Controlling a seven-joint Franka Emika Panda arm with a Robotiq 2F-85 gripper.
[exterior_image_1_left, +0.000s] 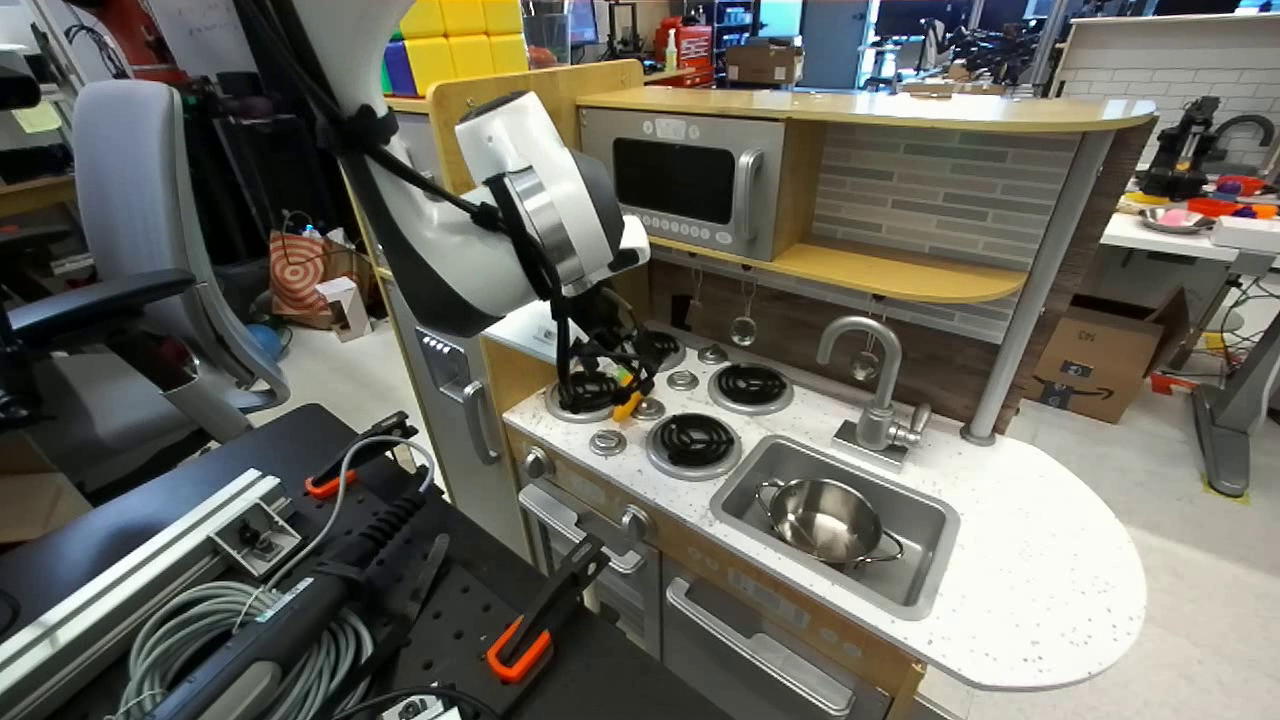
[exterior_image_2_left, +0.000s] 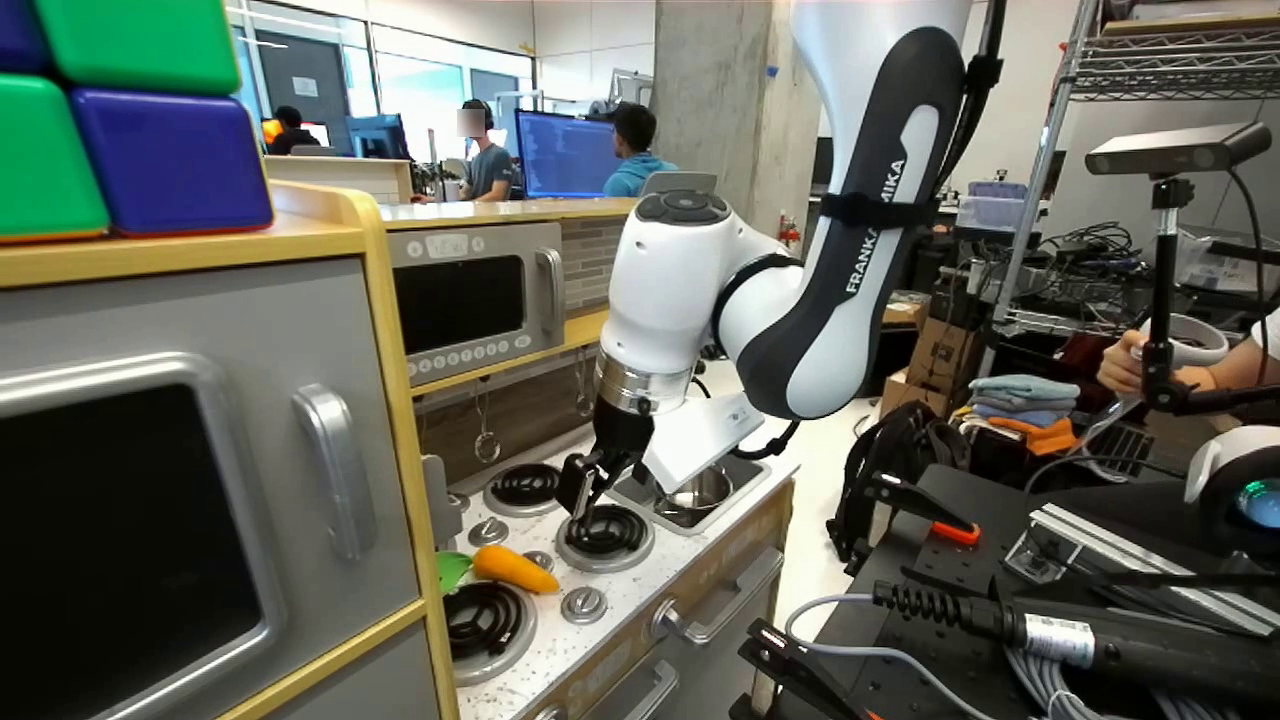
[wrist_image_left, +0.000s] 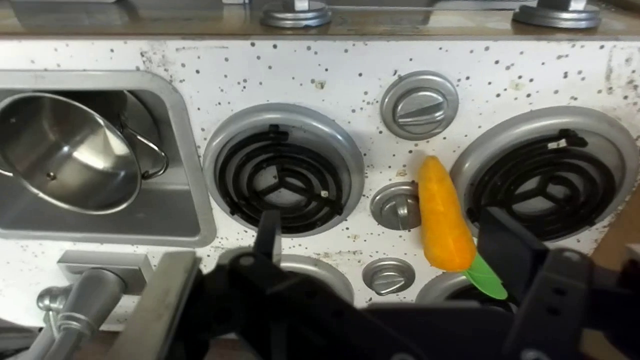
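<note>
An orange toy carrot with a flat green top lies on the white speckled stove top, between burners and beside a small knob. In exterior view 2 the carrot shows whole; in exterior view 1 the arm partly covers it. My gripper is open above the counter, its dark fingers wide apart in the wrist view. The carrot appears within that span, nearer the right-hand finger, and nothing is held. A steel pot sits tilted in the grey sink.
Coil burners and raised knobs surround the carrot. The curved faucet rises behind the sink. A microwave and shelf overhang the back, while the counter's rounded right end is clear.
</note>
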